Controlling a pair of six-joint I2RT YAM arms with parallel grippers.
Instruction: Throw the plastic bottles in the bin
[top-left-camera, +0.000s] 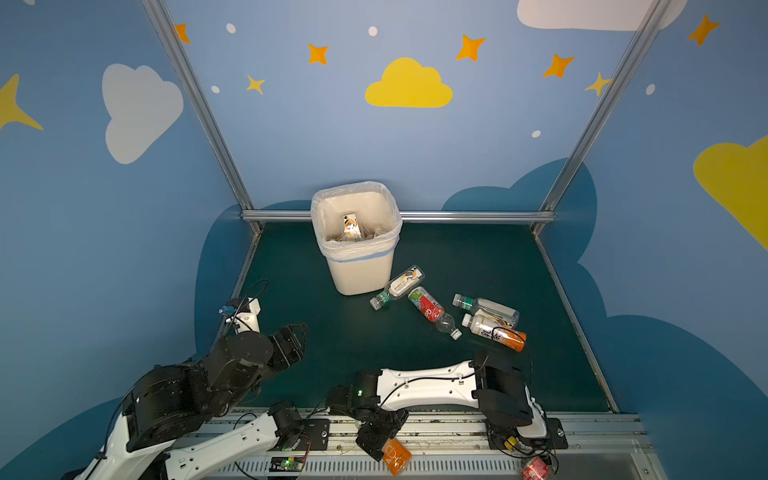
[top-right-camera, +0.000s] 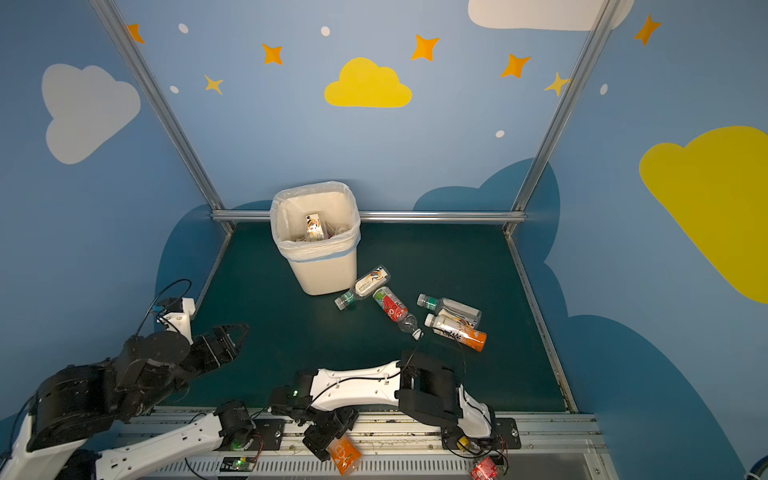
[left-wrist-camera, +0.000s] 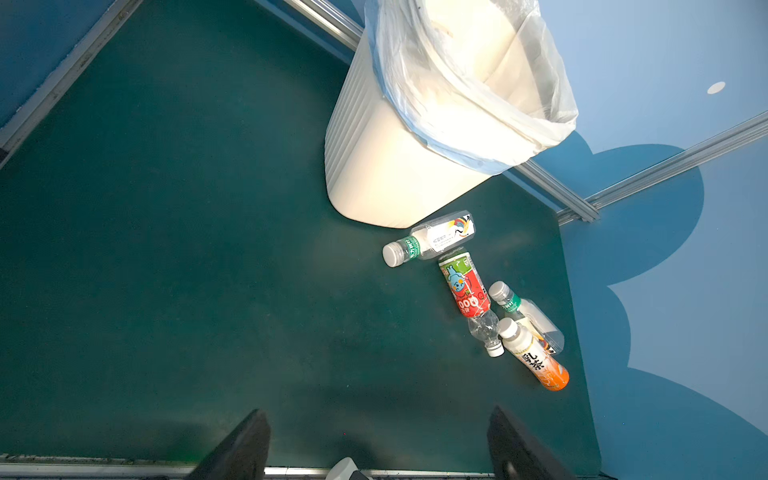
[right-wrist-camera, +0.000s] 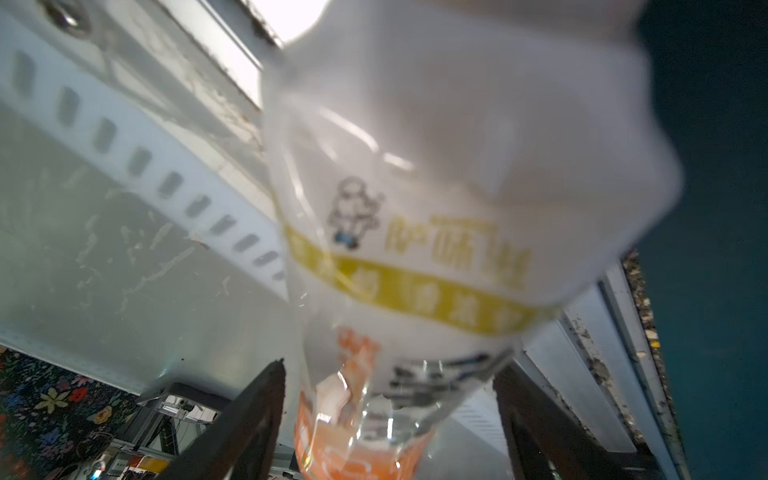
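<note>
In the right wrist view a milk-tea bottle (right-wrist-camera: 480, 192), white-labelled with an orange end, fills the middle, very close and blurred. My right gripper has its fingers parted on either side of it; contact cannot be made out. From above, only the bottle's orange end (top-left-camera: 397, 456) shows at the front rail, the rest hidden by the arm. My left gripper is open and empty above the left of the floor. The white bin (top-left-camera: 364, 272) stands at the back, lined and holding some bottles. Before it lie a clear bottle (top-left-camera: 397, 287) and a red-labelled bottle (top-left-camera: 434, 313).
Farther right, a clear green-capped bottle (top-left-camera: 496, 309) and an orange milk-tea bottle (top-left-camera: 496, 332) lie side by side. A red-labelled item (top-left-camera: 534, 468) sits at the front right. Dark green floor left of the bin is clear.
</note>
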